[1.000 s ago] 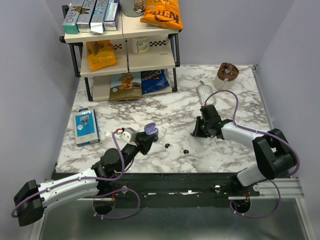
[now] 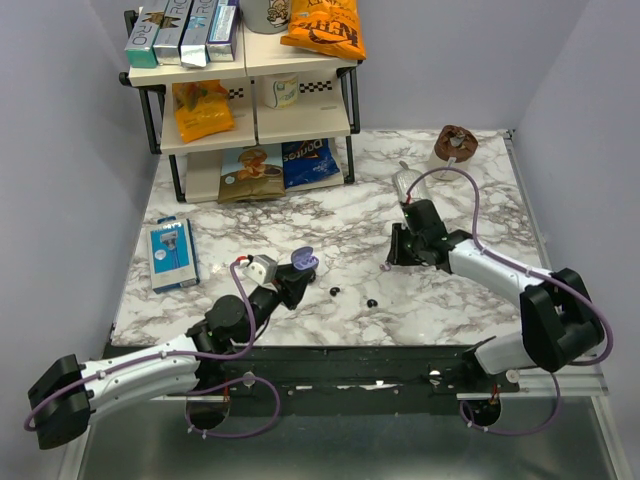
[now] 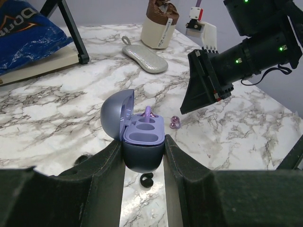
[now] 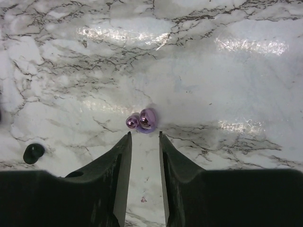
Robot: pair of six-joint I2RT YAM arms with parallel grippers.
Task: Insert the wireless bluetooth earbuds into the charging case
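The lilac charging case (image 3: 143, 150) is held upright between the fingers of my left gripper, its round lid (image 3: 117, 113) swung open. Oval slots show inside, and a purple stem (image 3: 147, 112) stands at the far side; whether it belongs to a seated earbud is hard to tell. On the marble table lies a shiny purple earbud (image 4: 147, 118), just beyond the fingertips of my right gripper. Those fingers are apart, with nothing between them. From above, the case (image 2: 305, 258) is left of the loose earbud (image 2: 385, 267).
Several small black pieces, one of them (image 2: 372, 303) near the front, dot the table. A grey pouch (image 3: 147, 58) and a brown-topped container (image 3: 160, 23) stand at the back. A shelf (image 2: 205, 140) with snacks occupies the back left; a blue box (image 2: 173, 254) lies left.
My right gripper has shifted slightly away from the front edge, its forearm swinging a little to the right. The left arm and the case look almost unmoved.
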